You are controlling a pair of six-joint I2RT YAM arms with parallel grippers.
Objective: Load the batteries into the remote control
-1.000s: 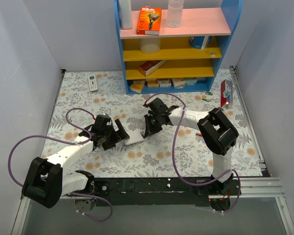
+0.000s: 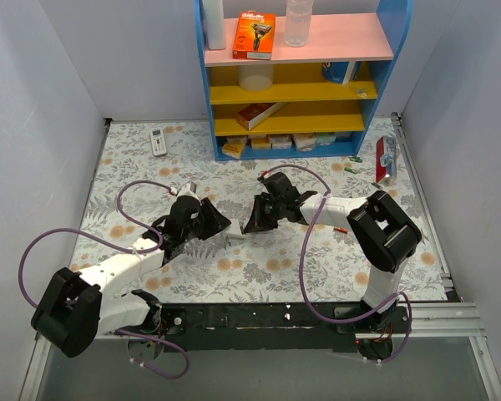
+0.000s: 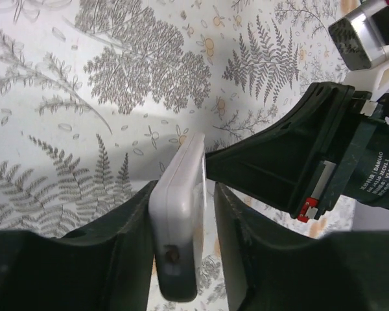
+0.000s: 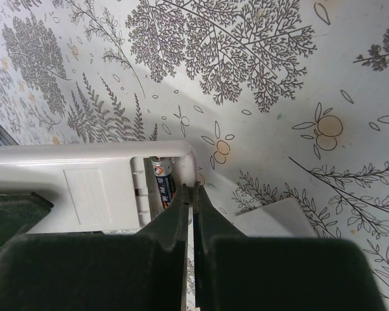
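The white remote [image 2: 234,230] lies between the grippers. In the right wrist view its open battery compartment holds a battery [image 4: 163,183], and a white panel [image 4: 82,195] is beside it. My right gripper is shut at the compartment's end; what is between its tips is hidden. A loose white piece, likely the cover [image 4: 272,218], lies on the cloth to the right. My left gripper [image 2: 217,222] is at the remote's left end; in the left wrist view its fingers [image 3: 97,265] flank the remote [image 3: 178,214], whether gripping it I cannot tell.
Loose batteries [image 2: 349,170] lie at the right near a red package [image 2: 386,159], and a red battery [image 2: 341,230] lies by the right arm. Another remote [image 2: 158,142] is at the back left. A shelf [image 2: 288,92] stands at the back.
My left gripper has moved right toward the remote's end, its fingers less widely spread in the top view. The right gripper shifted slightly right earlier and now stays at the remote.
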